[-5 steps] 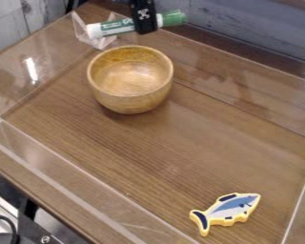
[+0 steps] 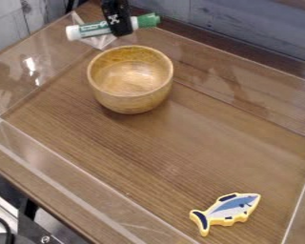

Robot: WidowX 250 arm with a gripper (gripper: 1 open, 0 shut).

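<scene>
My black gripper (image 2: 117,23) is at the top of the view, shut on a green and white tube (image 2: 91,30), held sideways above and behind a tan wooden bowl (image 2: 130,91). A crumpled clear or white item (image 2: 99,42) shows just under the tube; its shape is hard to tell.
A yellow-edged blue and white fish piece (image 2: 224,212) lies at the front right of the wooden table (image 2: 142,162). The middle and right of the table are otherwise clear. Walls edge the back.
My gripper and the tube have moved left, toward the back left corner. The bowl and the fish piece have not moved.
</scene>
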